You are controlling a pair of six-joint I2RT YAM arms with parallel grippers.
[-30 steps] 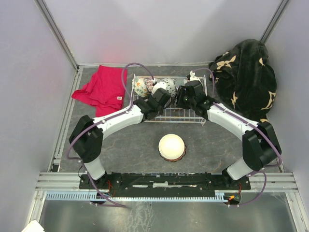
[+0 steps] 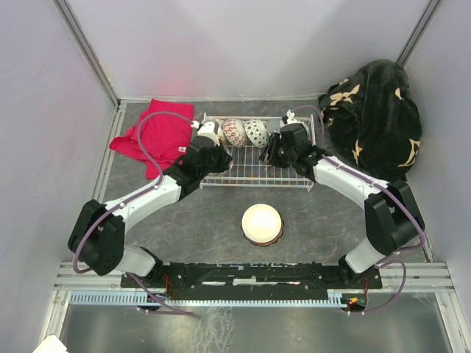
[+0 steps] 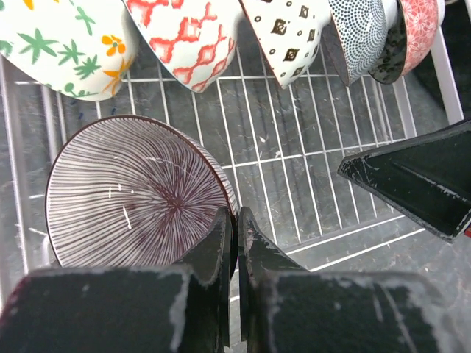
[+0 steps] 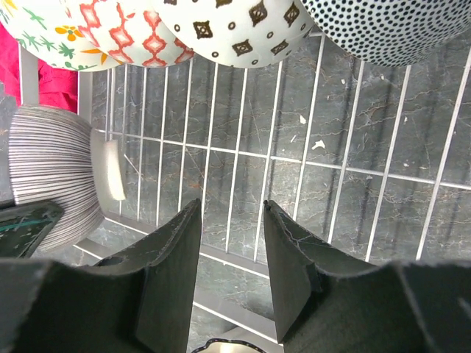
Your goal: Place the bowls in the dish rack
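Note:
My left gripper is shut on the rim of a brown-striped bowl (image 3: 140, 195), held over the left front part of the white wire dish rack (image 2: 254, 182). In the right wrist view that striped bowl (image 4: 55, 169) shows tilted on its side. Along the rack's back stand several bowls: a leaf-patterned one (image 3: 70, 44), a red-patterned one (image 2: 234, 132), a black-dotted one (image 2: 257, 132), a grey one (image 3: 358, 33) and a pink one (image 3: 422, 33). My right gripper hangs over the rack, part open and empty. Another bowl (image 2: 262, 223), cream inside, sits on the table before the rack.
A red cloth (image 2: 158, 136) lies left of the rack. At the back right is a dark flowered cushion or cloth (image 2: 375, 118). The rack's middle front wires are bare, and both arms reach in close together.
My left arm has swung left with the striped bowl, from the rack's middle to its left end. The right arm has hardly moved.

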